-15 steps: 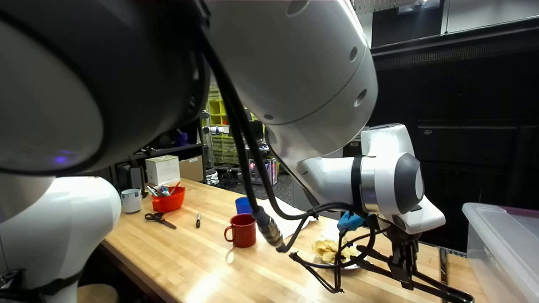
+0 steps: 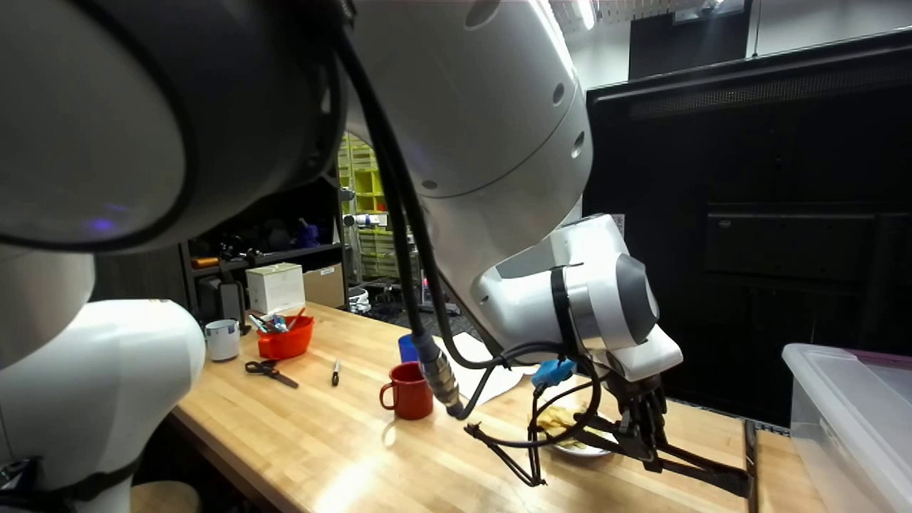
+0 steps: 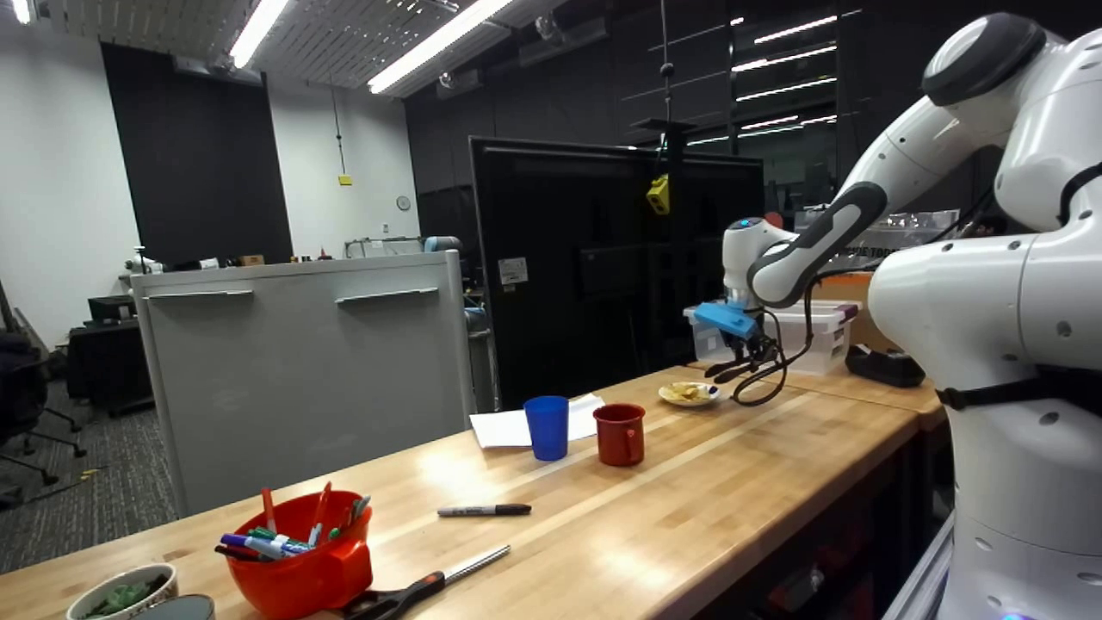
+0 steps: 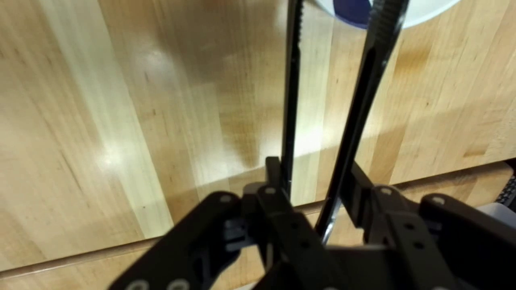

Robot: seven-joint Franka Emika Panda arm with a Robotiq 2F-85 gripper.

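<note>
Black tongs (image 4: 355,111) are held between the fingers of my gripper. Their two long arms stand apart and run toward the top of the wrist view, over the near rim of a white plate (image 4: 430,12) with a dark blue patch. Their joined end points away from the plate in exterior view 1. Yellowish chips (image 3: 684,392) lie on the plate. Seen from exterior view 1, my gripper (image 2: 643,440) is above the table, to the right of the plate. The tongs' tips fall outside the wrist view, so contact with the chips cannot be judged.
A red mug (image 3: 620,434), a blue cup (image 3: 547,427) and white paper (image 3: 502,430) stand or lie along the table. Farther off are a marker (image 3: 485,510), scissors (image 3: 424,587) and a red pen container (image 3: 305,568). A clear bin (image 2: 842,419) borders the right side.
My arm and gripper have shifted left in exterior view 1, carrying the tongs toward the plate. The plate, mug and other table items stay put.
</note>
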